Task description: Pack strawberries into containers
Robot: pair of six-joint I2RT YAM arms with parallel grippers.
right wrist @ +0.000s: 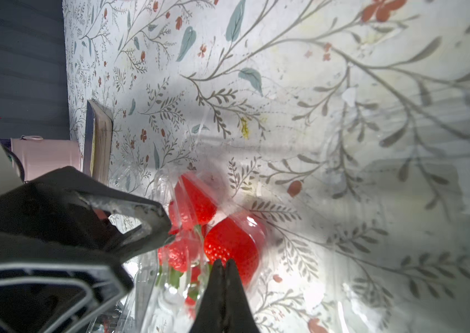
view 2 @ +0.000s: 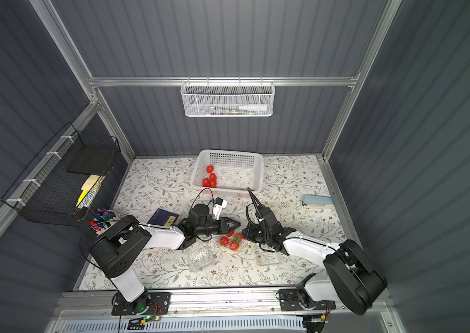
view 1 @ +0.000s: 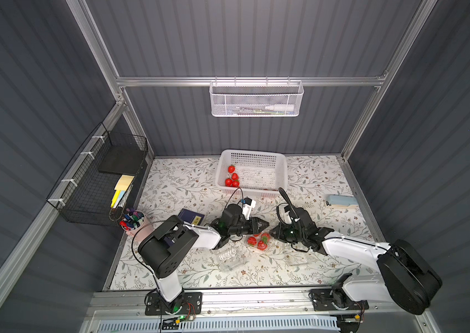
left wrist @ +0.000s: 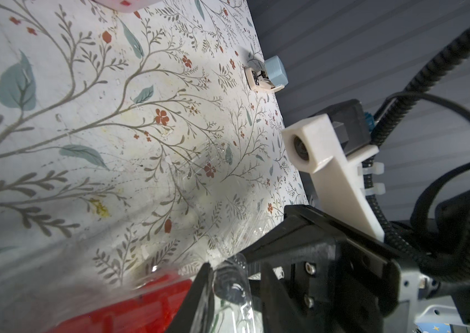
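Observation:
A clear plastic container with several red strawberries stands at the middle front of the table, between the two grippers. Over its far left side, my left gripper has its fingers apart; clear plastic shows in the gap, and whether they touch it is hard to tell. My right gripper is shut at the container's right side, its tips overlapping the plastic and a strawberry in view. More strawberries lie at the left of the white basket at the back. An empty clear container lies front left.
Another piece of clear plastic lies front right, below the right arm. A dark blue box and a pen cup are at the left. A blue-topped object sits at the far right. Table between basket and right wall is clear.

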